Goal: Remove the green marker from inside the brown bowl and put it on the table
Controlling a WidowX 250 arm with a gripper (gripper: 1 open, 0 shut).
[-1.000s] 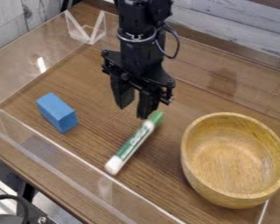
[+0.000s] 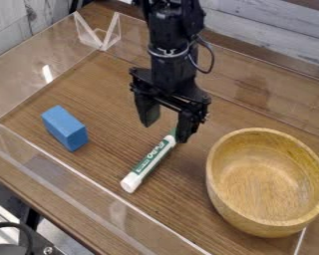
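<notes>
The green marker (image 2: 152, 161) lies flat on the wooden table (image 2: 113, 109), left of the bowl, with its white end toward the front edge. Its far end meets the lower tip of my black gripper (image 2: 167, 120) in the picture, which hides a little of it. The gripper's fingers (image 2: 148, 106) are spread apart, with table visible between them and nothing held. From this single angle, its height above the table is hard to judge. The brown bowl (image 2: 229, 204) stands at the right and looks empty inside.
A blue block (image 2: 65, 128) sits at the left, near the front edge of the table. Bare tabletop stretches between it and the marker. A white wall (image 2: 275, 25) runs along the back, and a dark cable shows at the lower left corner.
My gripper has shifted to the right in the picture and its fingers have spread wider. The bowl and the block have stayed in place, but the marker has shifted slightly.
</notes>
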